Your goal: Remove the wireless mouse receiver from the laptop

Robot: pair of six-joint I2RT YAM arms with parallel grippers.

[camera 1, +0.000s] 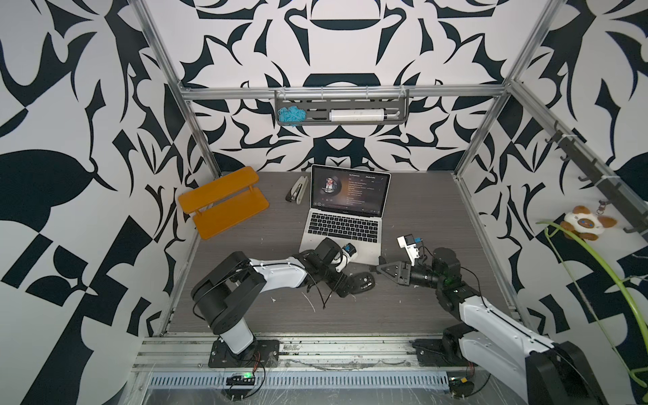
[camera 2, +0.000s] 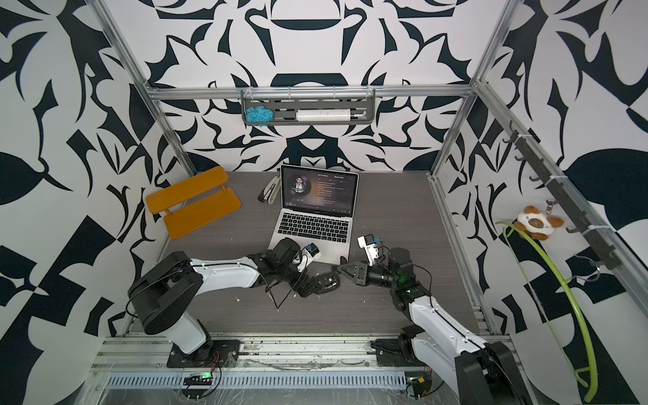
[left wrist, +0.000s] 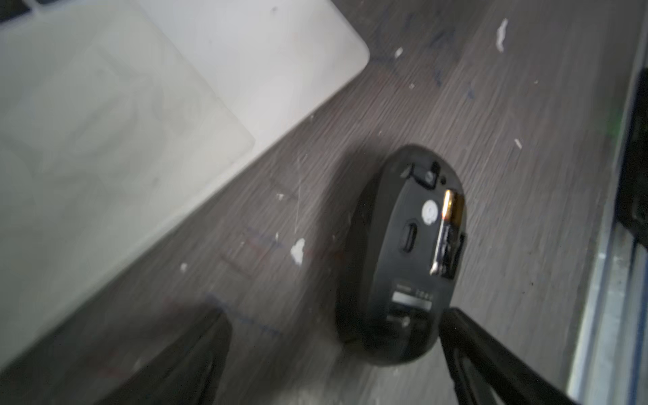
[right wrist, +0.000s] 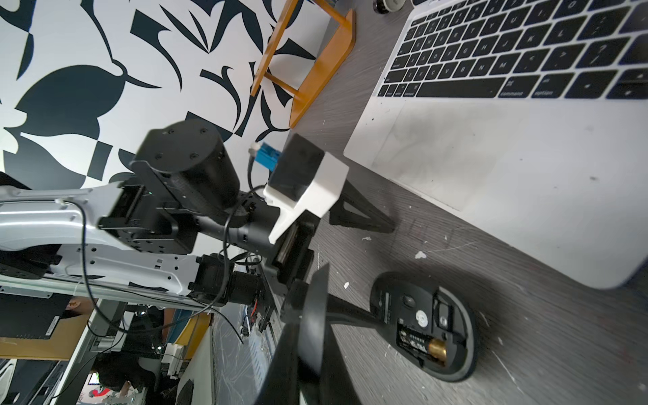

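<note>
The black mouse point(left wrist: 411, 256) lies underside up in front of the laptop point(camera 1: 341, 233), its battery bay uncovered and a battery point(left wrist: 447, 229) inside. My left gripper is open at the mouse's left end. One left finger point(left wrist: 479, 364) is close beside the mouse; I cannot tell whether it touches. To the right, my right gripper point(camera 1: 382, 267) is shut on a thin, dark, curved piece point(right wrist: 314, 317) that looks like the mouse's cover. I cannot make out the wireless receiver on the laptop or inside the mouse.
An orange stand point(camera 1: 226, 202) occupies the table's left side, with a stapler point(camera 1: 297, 189) between it and the laptop. A rack point(camera 1: 341, 108) hangs on the back wall. Clear table lies right of the laptop.
</note>
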